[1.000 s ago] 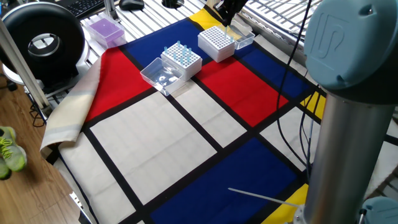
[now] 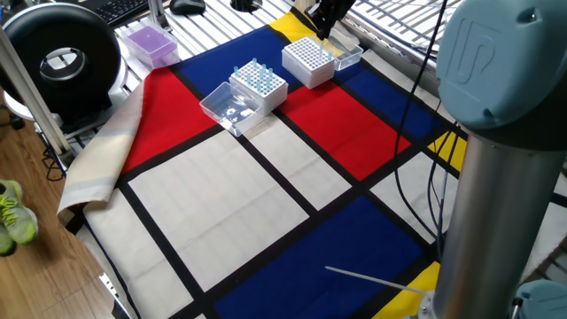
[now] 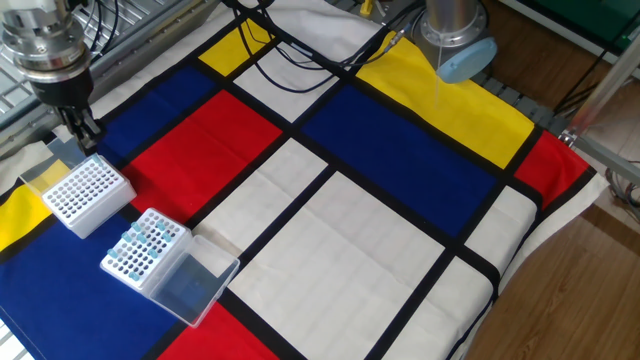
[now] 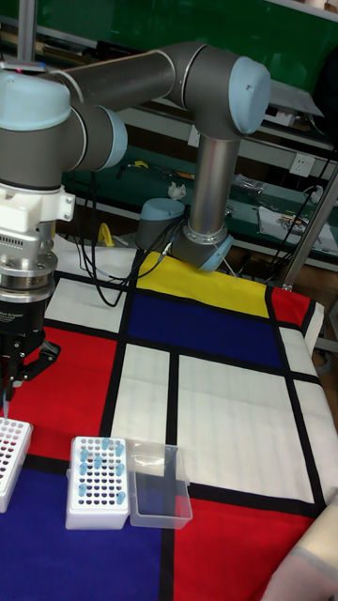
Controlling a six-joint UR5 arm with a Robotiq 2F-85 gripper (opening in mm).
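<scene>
A white tip rack [image 3: 88, 195] stands at the table's far side, in front of a clear lid. My black gripper [image 3: 92, 140] points down over one corner of it; in exterior view 3 the gripper [image 4: 8, 382] is partly cut off by the left edge. Directly below the fingers a thin pale-blue tip [image 4: 6, 408] reaches down to the rack. Whether the fingers grip it or only stand around it is too small to tell. A second white rack [image 2: 259, 86] holds several blue tips [image 4: 84, 456] standing upright in its holes.
An open clear lid [image 3: 196, 280] adjoins the second rack. A purple-lidded box [image 2: 151, 44] sits at the back left. Black cables [image 3: 275, 62] loop near the arm's base. The cloth's middle is free, and one corner of the cloth [image 2: 106, 159] is folded over.
The upper part of the arm in the foreground has shifted very slightly. At the racks, the gripper and tips look the same as a second ago.
</scene>
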